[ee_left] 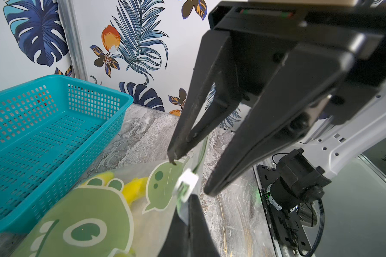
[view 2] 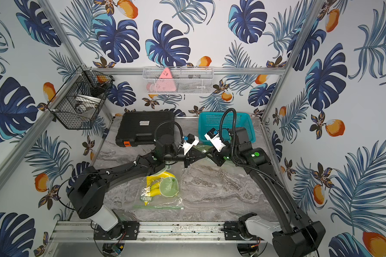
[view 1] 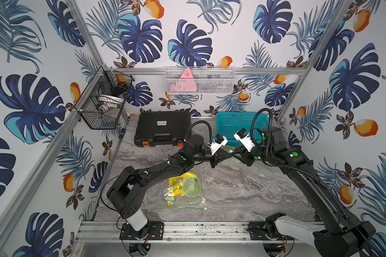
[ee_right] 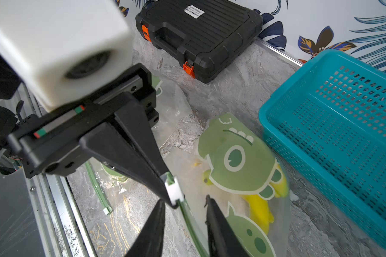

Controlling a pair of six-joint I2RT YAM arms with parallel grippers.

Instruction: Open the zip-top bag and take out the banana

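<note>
A clear zip top bag with green cartoon prints (ee_right: 240,158) hangs beside the teal basket, and a yellow banana (ee_right: 258,209) shows through it. My left gripper is shut on the bag's green zip edge, close to its white slider (ee_right: 174,191). Facing it, my right gripper is open. In the right wrist view its fingers (ee_right: 155,231) stand on either side of the zip strip (ee_right: 193,227), just past the slider. Whether they touch the strip, I cannot tell.
A second bag (view 1: 182,190) with bananas lies flat at the front left. The teal basket (ee_right: 283,111) stands close behind the held bag, and a black case (view 1: 162,128) is at the back left. The front right table is clear.
</note>
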